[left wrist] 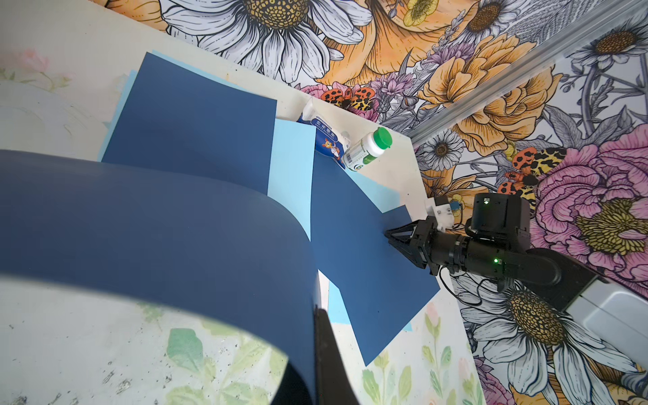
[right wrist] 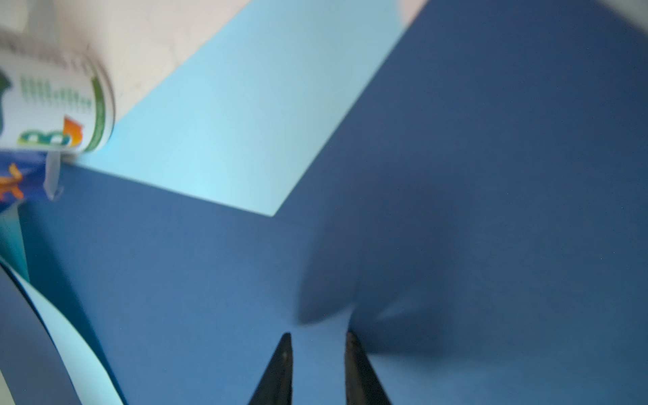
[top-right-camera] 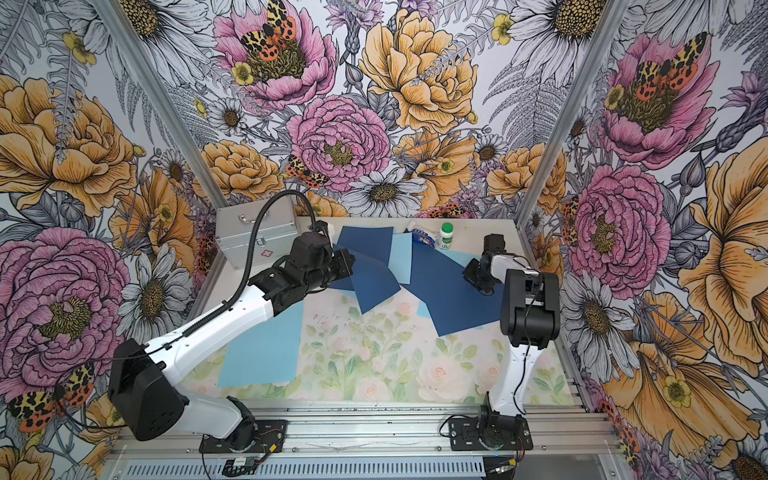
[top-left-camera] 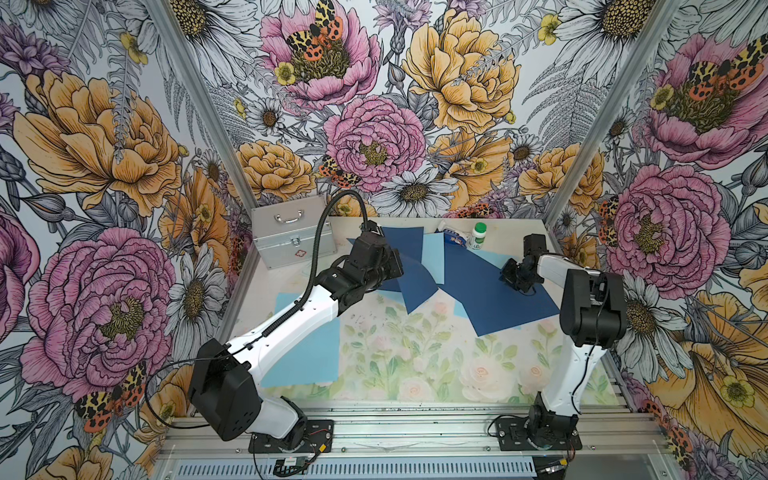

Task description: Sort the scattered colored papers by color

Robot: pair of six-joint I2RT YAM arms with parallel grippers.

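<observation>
A dark blue sheet [left wrist: 168, 222] bends up to my left gripper, which is shut on its edge above the middle-left of the table. Flat behind it lies another dark blue sheet [left wrist: 195, 121]. More dark blue paper [top-left-camera: 492, 300] covers the right side, overlapping light blue pieces [right wrist: 236, 114]. Over that paper hovers my right gripper, its fingertips a little apart and nothing seen between them. A light blue strip [left wrist: 291, 168] shows between the dark sheets, and a large light blue sheet [top-left-camera: 308, 352] lies at front left.
At the back stand a green-capped white bottle [top-left-camera: 479, 234] and, beside it, a blue packet [top-left-camera: 453, 237]. A silver case [top-left-camera: 292, 236] occupies the back left corner. The flowered front middle of the table [top-left-camera: 416, 364] is free of paper.
</observation>
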